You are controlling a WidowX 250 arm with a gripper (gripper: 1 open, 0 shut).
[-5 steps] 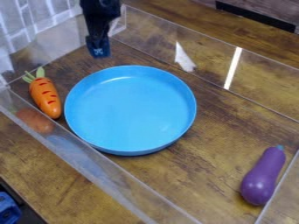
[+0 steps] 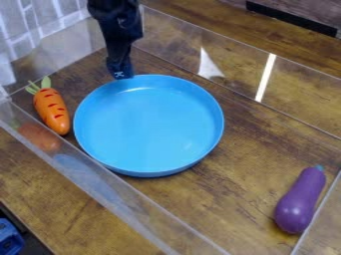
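Note:
A dark gripper (image 2: 120, 62) hangs at the top, behind the blue plate (image 2: 148, 129) and just above its back rim; whether its fingers are open or shut is too dark to tell. An orange toy carrot (image 2: 51, 108) with green leaves lies left of the plate. A purple eggplant (image 2: 301, 199) lies at the right front.
Clear plastic walls (image 2: 266, 75) enclose the wooden surface (image 2: 240, 179). Bare wood lies between plate and eggplant. A small blue object (image 2: 7, 239) is at the lower left edge, outside the wall.
The gripper has moved slightly down and toward the plate over the last second. The plate, carrot and eggplant have stayed where they were.

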